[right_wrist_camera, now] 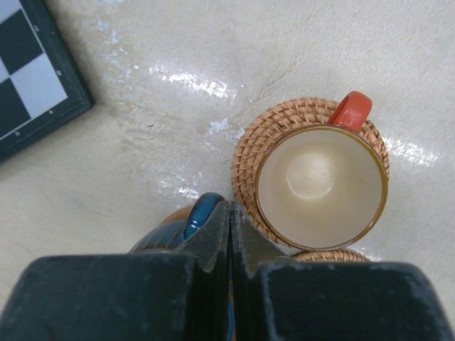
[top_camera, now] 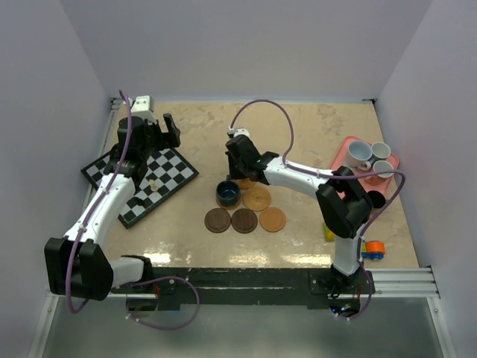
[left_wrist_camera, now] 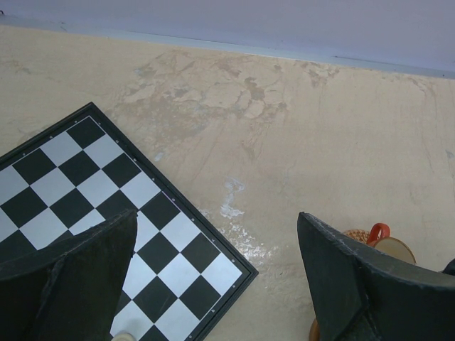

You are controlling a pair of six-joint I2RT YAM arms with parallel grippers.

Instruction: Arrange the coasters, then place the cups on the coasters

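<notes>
A dark blue cup (top_camera: 228,194) stands upright on a coaster near the table's middle, its handle (right_wrist_camera: 202,213) pointing toward the back. Beside it, a cream cup (right_wrist_camera: 321,186) with a red handle rests upright on a woven coaster (right_wrist_camera: 245,160); from the top view my right arm hides most of it. My right gripper is shut with nothing showing between its fingers. Its tips are right beside the blue handle, between the two cups; whether they touch is unclear. Over the chessboard's right side, my left gripper hangs open and empty.
Bare coasters lie in front: two dark brown ones (top_camera: 218,220) (top_camera: 244,221) and lighter ones (top_camera: 272,219) (top_camera: 257,198). A chessboard (top_camera: 165,179) occupies the left. At right are a pink tray (top_camera: 339,158) with several cups and a toy (top_camera: 374,249). The back middle is clear.
</notes>
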